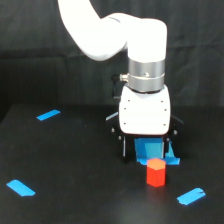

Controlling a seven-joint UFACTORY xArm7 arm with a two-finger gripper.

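The white hand of my gripper (146,150) is low over the table, right of centre in the camera view. Its dark fingers look spread apart, one to each side of a blue square object (150,150), with nothing visibly gripped. The hand covers part of this blue object, and the fingertips are hard to make out against the black background. Just in front of the blue object is a red-orange block (156,173), apart from the fingers.
Blue strips mark the black table: one strip (49,115) at the back left, another strip (21,188) at the front left, a third strip (190,197) at the front right. The left and middle of the table are bare.
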